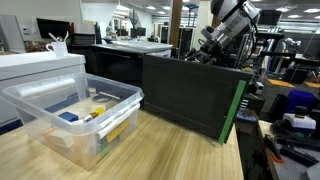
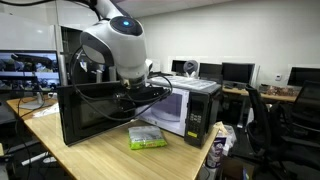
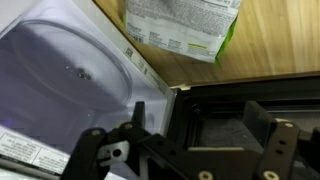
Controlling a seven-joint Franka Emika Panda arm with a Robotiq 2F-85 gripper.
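Observation:
My gripper hangs open with nothing between its fingers. In the wrist view, a silver-and-white package (image 3: pixel 186 22) with green edges lies beyond the fingers on the wooden table. The same package (image 2: pixel 147 136) is flat on the tabletop in the second exterior view, in front of a microwave (image 2: pixel 190 109). The microwave's pale interior and glass turntable (image 3: pixel 75 68) show at the wrist view's left, with no food visible on the plate. In the second exterior view, the arm's big white housing hides much of the area around the gripper.
A dark upright panel (image 1: pixel 192 95), seemingly the microwave's open door, stands beside the arm. The clear bin (image 1: pixel 75 117) on the table holds several small items. Bare wood (image 1: pixel 165 148) stretches in front of both. An office chair (image 2: pixel 280 125) is beyond the table.

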